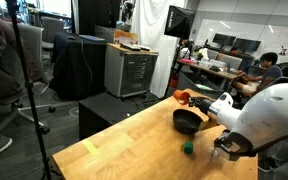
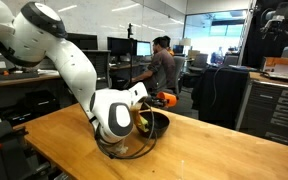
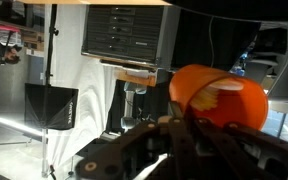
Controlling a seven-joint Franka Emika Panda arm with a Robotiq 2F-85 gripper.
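An orange cup (image 1: 181, 97) is held up at the end of the arm, with my gripper (image 1: 192, 100) shut on it. In exterior view 2 the cup (image 2: 167, 99) hangs tilted above and behind the black pot (image 2: 158, 124). The wrist view shows the cup (image 3: 246, 103) close up, its round mouth visible and a yellowish patch inside; what that patch is, I cannot tell. On the table, the pot (image 1: 187, 122) stands under the forearm, slightly nearer than the cup. My fingertips are too small or hidden to make out clearly.
A small green object (image 1: 188, 147) lies on the wooden table (image 1: 134, 148) in front of the pot. Something yellow (image 2: 142, 120) shows by the pot's left side. The table's left part is bare. A person (image 2: 162, 63) sits behind.
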